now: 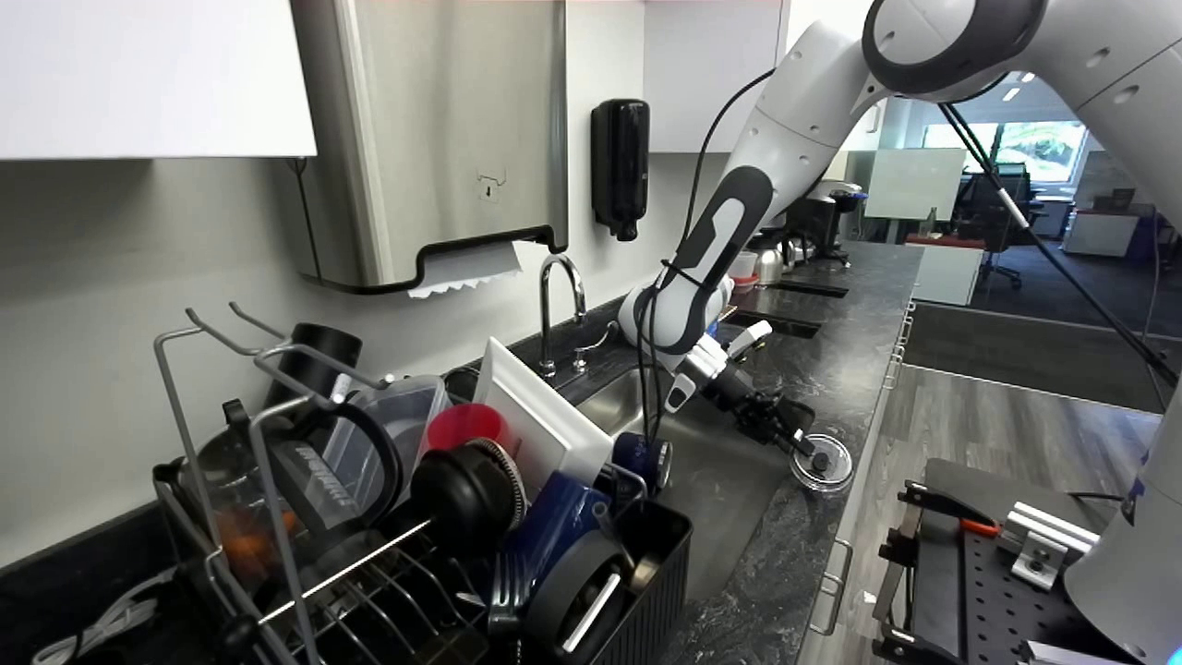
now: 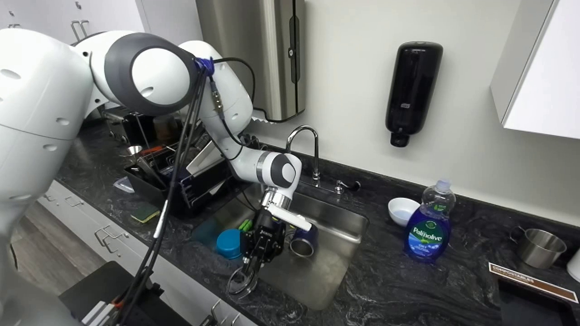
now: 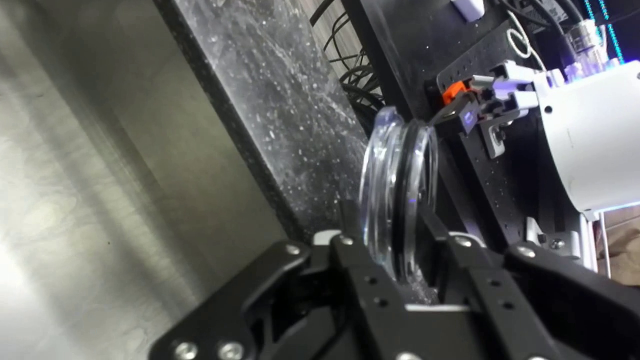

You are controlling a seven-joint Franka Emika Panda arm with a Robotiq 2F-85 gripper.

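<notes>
A clear round lid [image 3: 393, 192] is pinched between the two dark fingers of my gripper, seen edge-on in the wrist view. In exterior view 1 the lid [image 1: 823, 464] shows as a transparent disc at the tip of my gripper [image 1: 806, 443], by the counter's front strip beside the sink. The other side shows the lid [image 2: 242, 282] as a tilted ring under my gripper [image 2: 251, 267]. Whether its lower rim touches the counter I cannot tell.
Inside the steel sink [image 2: 326, 274] are a blue mug [image 2: 303, 242] and a blue-lidded container [image 2: 229, 242]. A crowded dish rack [image 1: 421, 554], soap bottle [image 2: 428, 228] and white bowl [image 2: 403, 211] stand around it. Counter right of the sink has bare room.
</notes>
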